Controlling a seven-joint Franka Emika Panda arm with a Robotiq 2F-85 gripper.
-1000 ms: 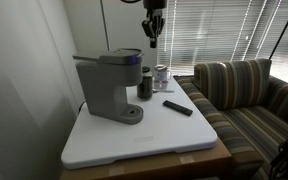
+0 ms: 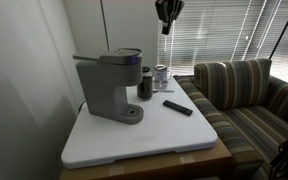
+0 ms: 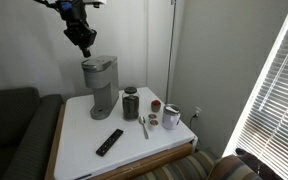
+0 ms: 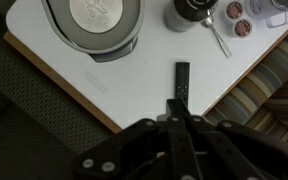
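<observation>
My gripper is shut, with nothing showing between its fingers. It hangs high above the white table, at the top of exterior view 1, where the gripper (image 2: pixel 166 29) is well clear of everything below. A grey coffee maker (image 2: pixel 107 85) stands upright on the table; from above, its round lid (image 4: pixel 96 12) looks closed. In the wrist view the black remote (image 4: pixel 182 80) lies just beyond my fingertips, flat on the tabletop. A dark jar (image 3: pixel 131 104) stands beside the coffee maker, and a white mug (image 3: pixel 171 117) is farther along.
Near the jar lie a spoon (image 3: pixel 143 128) and small pods (image 3: pixel 153 119); a red-topped cup (image 3: pixel 156 105) is behind. The white table (image 2: pixel 134 147) has clear room at its front. A striped couch (image 2: pixel 234 85) borders one side.
In exterior view 1 my gripper has risen and shifted to the right. The coffee maker, remote and other things on the table have stayed in place.
</observation>
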